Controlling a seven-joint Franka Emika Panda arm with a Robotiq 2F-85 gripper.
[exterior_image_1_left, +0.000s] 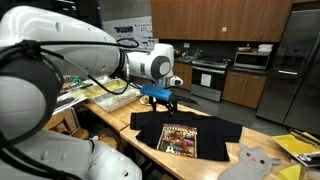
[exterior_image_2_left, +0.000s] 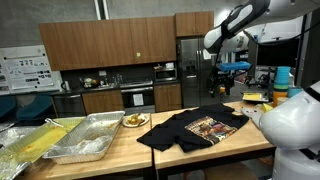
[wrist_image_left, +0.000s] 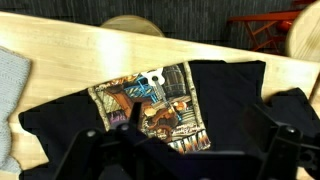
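Observation:
A black shirt with a colourful printed panel lies spread on the wooden table; its black cloth (wrist_image_left: 225, 95) and print (wrist_image_left: 155, 108) show in the wrist view, and the same shirt (exterior_image_1_left: 205, 135) is in exterior view 1. My gripper hangs above the shirt, pointing down, its two dark fingers standing apart with a wide gap and nothing between them. In exterior view 1 the gripper (exterior_image_1_left: 172, 106) is over the cloth's far left part, clear of it. The shirt's lower part is hidden behind the gripper in the wrist view.
A grey cloth (exterior_image_1_left: 252, 163) lies beside the shirt. Foil trays (exterior_image_2_left: 85, 137) and a plate of food (exterior_image_2_left: 135, 120) occupy the table's other end in exterior view 2. Stacked coloured cups (exterior_image_2_left: 281, 85) stand near the arm's base. Bare wood (exterior_image_2_left: 175, 160) shows along the front edge.

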